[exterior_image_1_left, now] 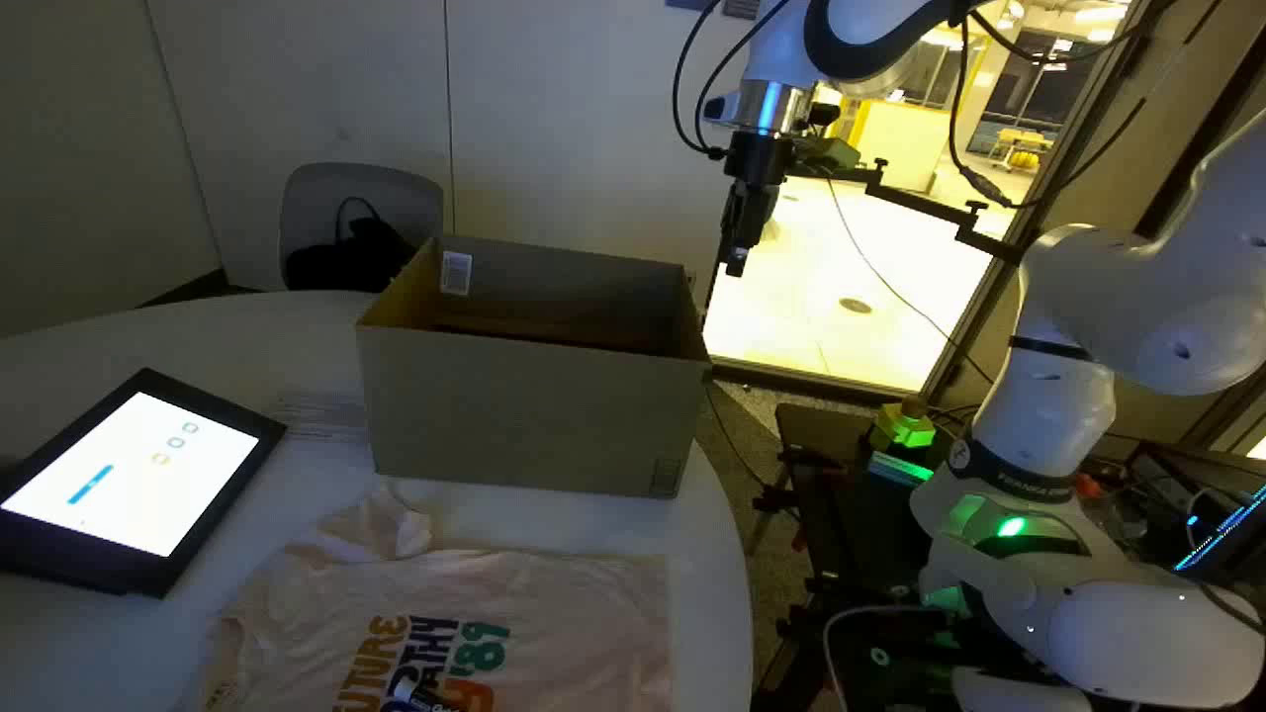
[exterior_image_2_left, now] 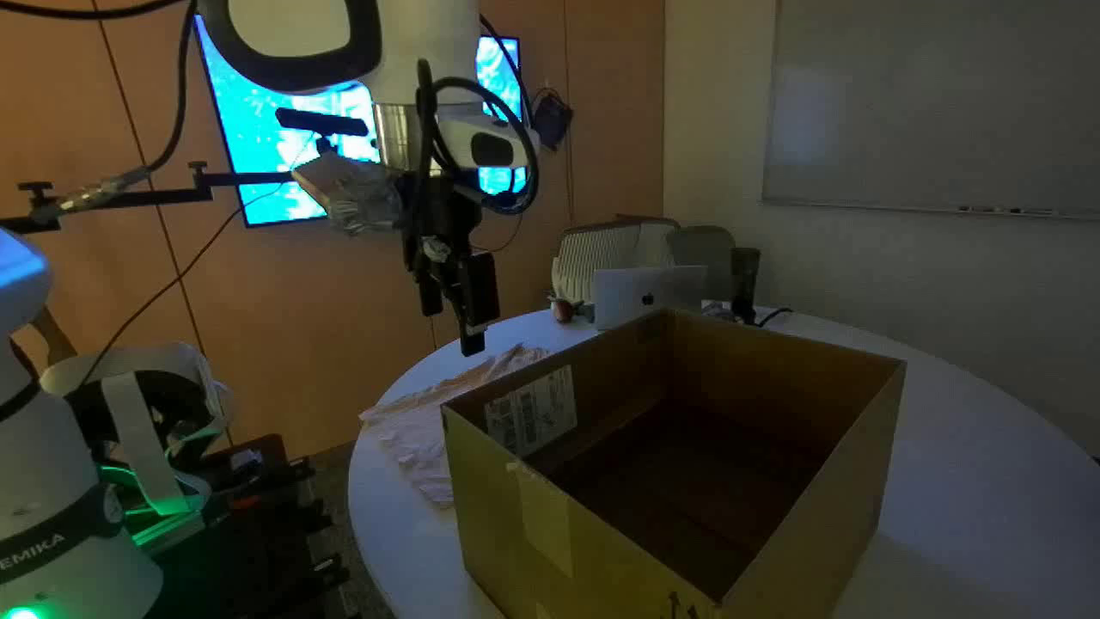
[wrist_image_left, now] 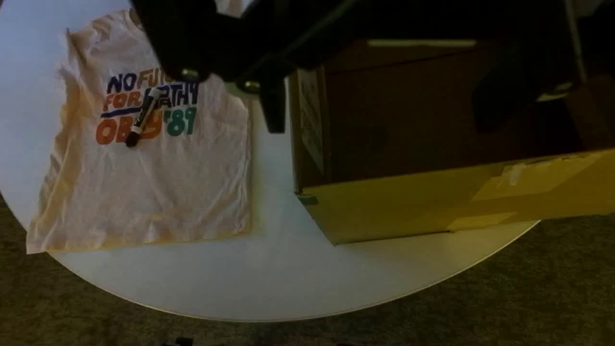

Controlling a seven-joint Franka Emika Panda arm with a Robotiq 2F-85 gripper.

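Observation:
Above the table my gripper is open, with nothing between its widely parted fingers. Exterior view 2 has the gripper (exterior_image_2_left: 454, 321) hanging higher than the box rim, apart from everything. A pale T-shirt (wrist_image_left: 173, 190) with coloured lettering lies spread flat on the table. On its print rests a dark marker (wrist_image_left: 139, 122) with a white band, slanting across the letters. Beside the shirt stands an open cardboard box (exterior_image_1_left: 534, 409); its visible inside (exterior_image_2_left: 691, 485) looks empty, though it is dark and partly hidden.
The white round table (wrist_image_left: 230, 282) has bare surface in front of the shirt and box. A lit tablet-like screen (exterior_image_1_left: 148, 463) lies at the left in exterior view 1. Behind the box, exterior view 2 has a laptop (exterior_image_2_left: 650, 292) and a dark cup (exterior_image_2_left: 744, 280).

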